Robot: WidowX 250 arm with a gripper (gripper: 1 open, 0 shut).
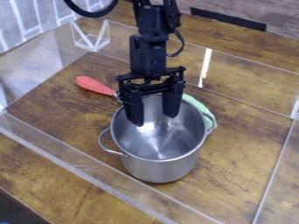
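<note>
A steel pot (156, 154) with side handles stands on the wooden surface in the lower middle of the view. My black gripper (153, 108) hangs over the pot's back part, open, with its two fingertips reaching down to about the rim or just inside it. Nothing shows between the fingers.
A red-handled utensil (96, 84) lies behind the pot to the left, its far end hidden by the gripper. A pale green object (201, 108) lies behind the pot to the right. Clear panels edge the left and front. Wood is free at the right.
</note>
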